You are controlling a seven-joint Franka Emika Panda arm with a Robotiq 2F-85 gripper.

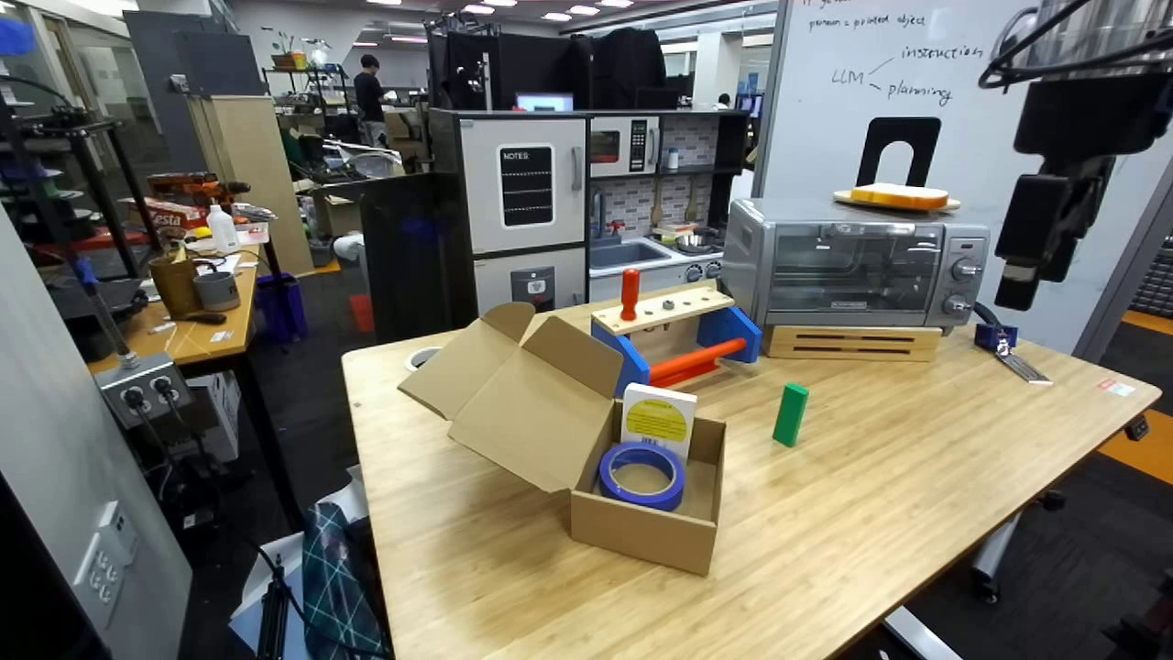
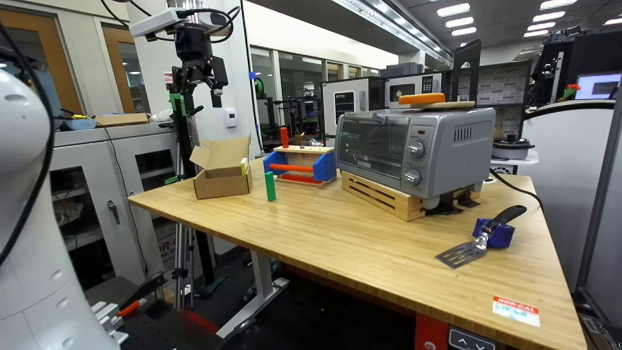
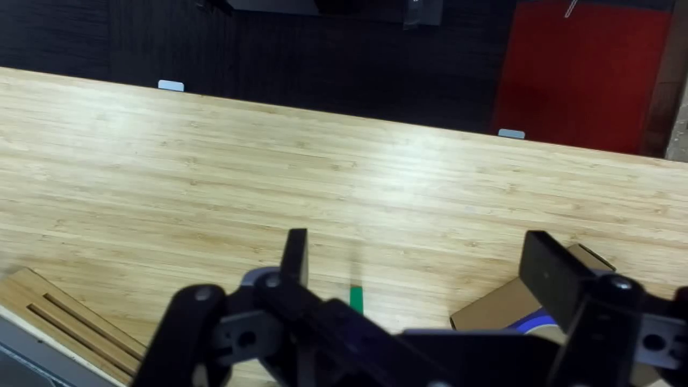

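Observation:
My gripper is open, its two fingers wide apart with the table and part of a green block seen between the tips. It hangs high over the table, at the upper right in exterior view 1. A green block (image 1: 789,414) stands upright on the tabletop, partly covered by the gripper body in the wrist view. Left of it in exterior view 1 is an open cardboard box (image 1: 643,537), flaps up, holding a roll of blue tape (image 1: 673,484) and a white package with a yellow label (image 1: 657,420). A blue and red toy workbench (image 1: 739,330) stands behind them.
A grey toaster oven (image 2: 373,140) sits on a slatted wooden stand (image 2: 379,195), with an orange-edged item (image 2: 421,98) on top. A spatula (image 2: 466,252) leans on a blue holder (image 2: 500,234) near the table's end. The table's front stretch is clear.

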